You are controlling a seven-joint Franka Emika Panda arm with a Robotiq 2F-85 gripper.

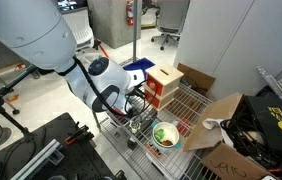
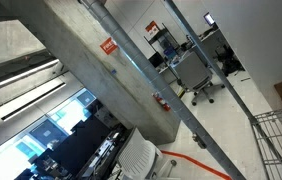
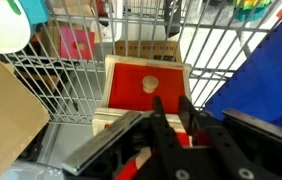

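A small wooden box (image 1: 163, 84) with red drawer fronts stands on the wire rack. In the wrist view a red drawer (image 3: 133, 86) with a round wooden knob (image 3: 150, 82) shows in the middle, framed in pale wood. My gripper points at it from below in that view, its dark fingertips a short gap apart with nothing seen between them. The knob sits just beyond the fingertips, not between them. In exterior view 1 the arm is beside the box, and its fingers are too small to make out clearly.
A white bowl (image 1: 166, 135) with colourful contents sits on the rack (image 1: 186, 107) near the box. To the right stand an open cardboard box (image 1: 217, 128) and a black bag (image 1: 267, 122). A blue surface (image 3: 257, 86) lies right of the drawer in the wrist view.
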